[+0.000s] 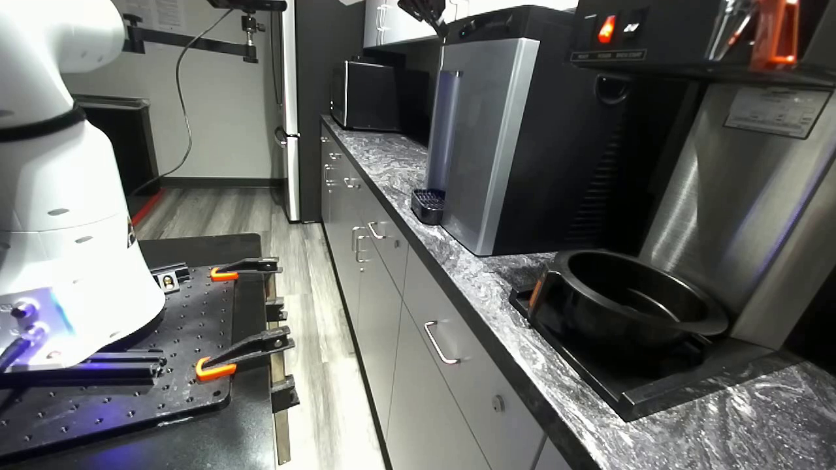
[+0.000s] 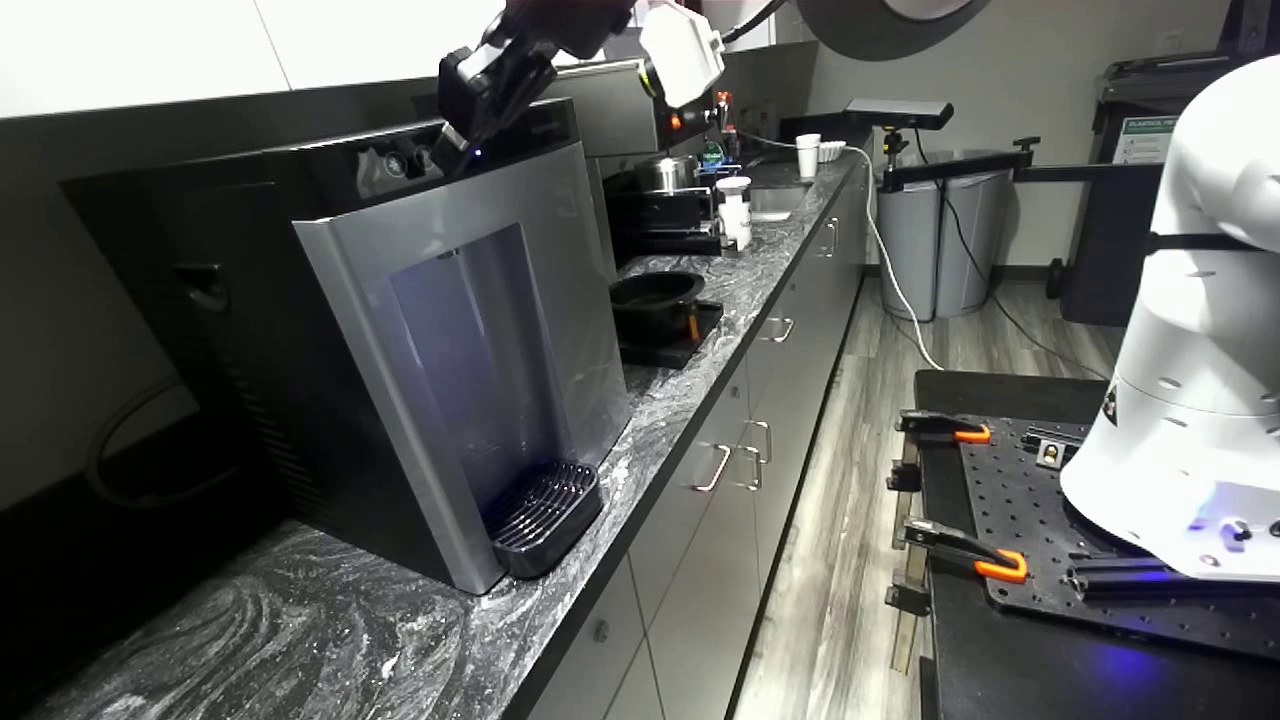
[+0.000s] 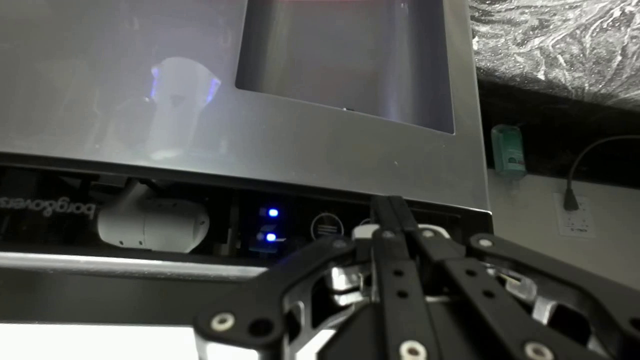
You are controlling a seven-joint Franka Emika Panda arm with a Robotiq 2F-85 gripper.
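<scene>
A large silver and black water dispenser (image 2: pixel 348 372) stands on the marbled counter. Its glossy black control panel (image 3: pixel 288 231) carries two blue lights and round icons. My gripper is shut, its fingers together and nothing seen between them. In the wrist view the fingertips lie over the panel, right of one round icon and partly covering another. From the second exterior view, the gripper (image 2: pixel 462 150) reaches down to the panel's edge at the top of the dispenser. Whether the tips touch the panel, I cannot tell.
Below the dispenser's recess sits a drip tray (image 2: pixel 542 514). A black pan-like vessel (image 1: pixel 627 301) rests beside the dispenser under a machine with a red-lit switch (image 1: pixel 607 30). White cabinets (image 2: pixel 144 54) hang above, close to the arm.
</scene>
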